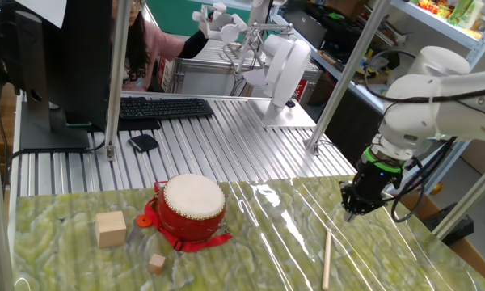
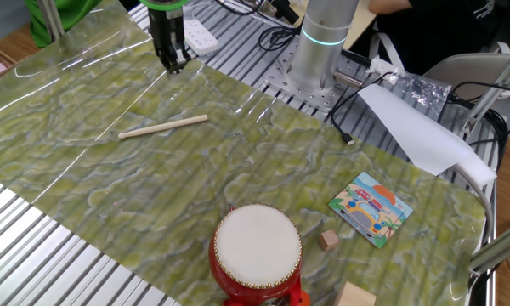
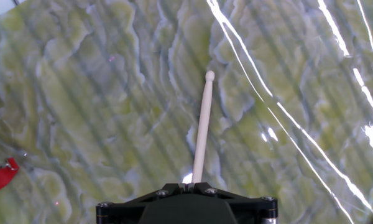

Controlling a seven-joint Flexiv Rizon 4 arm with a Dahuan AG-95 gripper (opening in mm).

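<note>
A pale wooden drumstick (image 2: 163,127) lies on the green marbled mat, with its rounded tip (image 3: 209,76) showing in the wrist view and its lower end hidden behind my gripper. My gripper looks shut, its fingertips meeting at the bottom of that view with nothing visible between them. In exterior view 1 the gripper (image 1: 351,215) hangs above the mat, apart from the stick and to its right. The red drum (image 1: 192,212) with a cream head stands upright on a red cloth, well left of the stick.
A larger wooden block (image 1: 111,229) and a small wooden cube (image 1: 156,263) sit near the drum. A colourful picture card (image 2: 371,209) lies flat on the mat near the small wooden cube. Open mat surrounds the drumstick. A keyboard (image 1: 166,108) rests on the ribbed table behind.
</note>
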